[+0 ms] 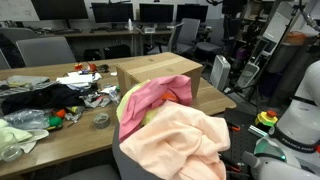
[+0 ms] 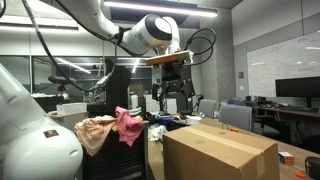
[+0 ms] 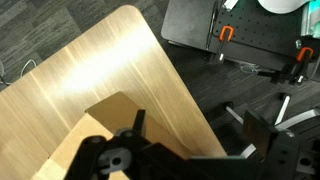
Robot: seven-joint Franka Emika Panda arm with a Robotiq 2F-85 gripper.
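Observation:
My gripper is open with nothing between its fingers; in the wrist view it hangs above the table's edge and the floor. The brown cardboard box (image 1: pixel 165 68) sits on the table (image 1: pixel 62 146), its corner showing beneath one finger in the wrist view. In exterior view 2 the gripper (image 2: pixel 180 98) stands in the air above and behind the box (image 2: pixel 215 150). A peach cloth (image 1: pixel 180 145) and a dark pink cloth (image 1: pixel 155 105) are draped over a dark chair beside the table.
Clothes, a tape roll (image 1: pixel 101 120) and other clutter cover the table's far left. A black base plate (image 3: pixel 255 40) with orange-handled clamps lies beyond a gap in the wrist view. Bare wood (image 3: pixel 125 65) surrounds the box corner there.

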